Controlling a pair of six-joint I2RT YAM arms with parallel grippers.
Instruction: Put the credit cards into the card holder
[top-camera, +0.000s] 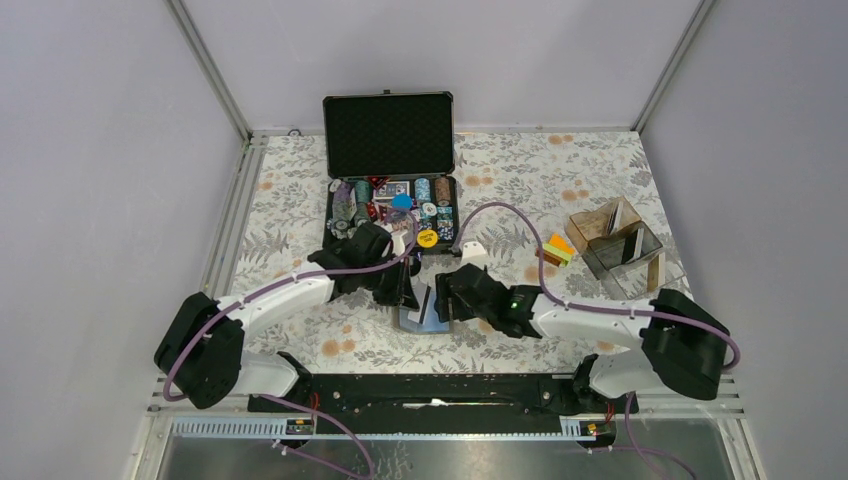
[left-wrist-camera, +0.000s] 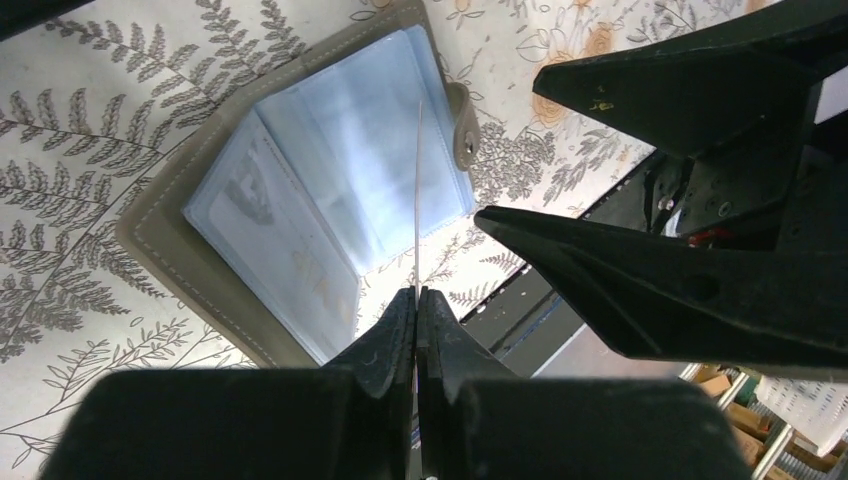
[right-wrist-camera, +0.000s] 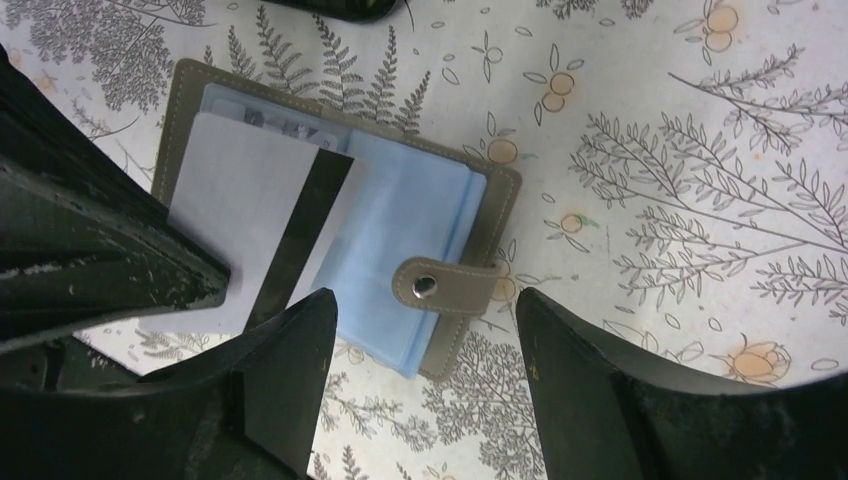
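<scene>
An open card holder (top-camera: 422, 325) with blue sleeves (left-wrist-camera: 360, 140) and a snap tab (right-wrist-camera: 450, 285) lies on the table. My left gripper (top-camera: 408, 298) is shut on a white credit card with a black stripe, held over the holder and seen edge-on as a thin line in the left wrist view. My right gripper (top-camera: 449, 298) stands open at the holder's tab side, nothing between its fingers.
An open chip case (top-camera: 390, 135) sits behind the holder. Yellow-orange blocks (top-camera: 558, 248) and a clear divided container (top-camera: 650, 240) are at the right. The table between case and right container is largely clear.
</scene>
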